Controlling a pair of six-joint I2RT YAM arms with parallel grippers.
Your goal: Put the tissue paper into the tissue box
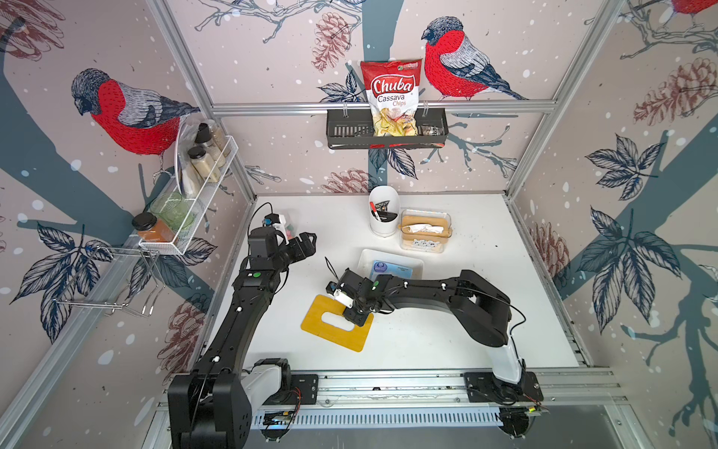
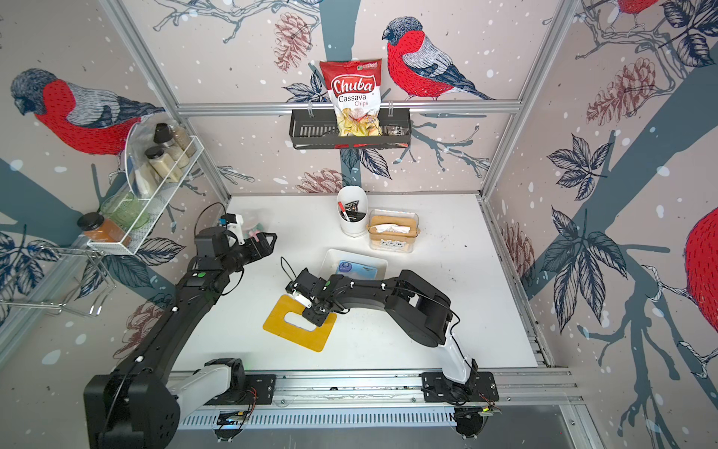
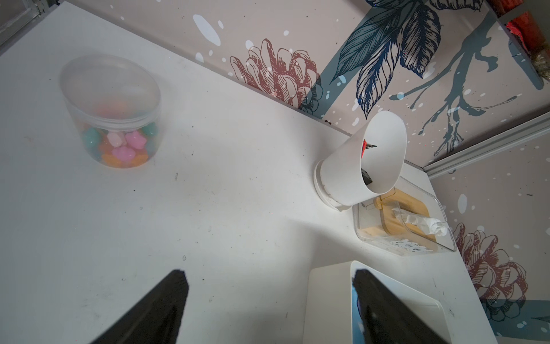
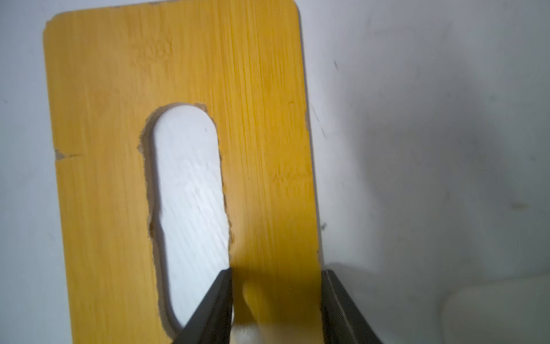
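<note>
A yellow wooden lid with an oval slot (image 4: 97, 172) lies at the front middle in the right wrist view, with my right gripper shut on its long edge strip beside the slot. A clear box with a wooden top and white tissue (image 1: 425, 241) stands at the back right. A white tray (image 1: 365, 260) with a blue pack inside sits behind my right arm. My left gripper hangs open over the left of the table, with nothing between its fingers.
A white cup with utensils (image 1: 383, 226) stands beside the clear box. A lidded tub of coloured pieces (image 3: 117, 137) is at the back left. Wall shelves hold jars (image 1: 153, 230) and a chips bag (image 1: 392, 97). The right side of the table is clear.
</note>
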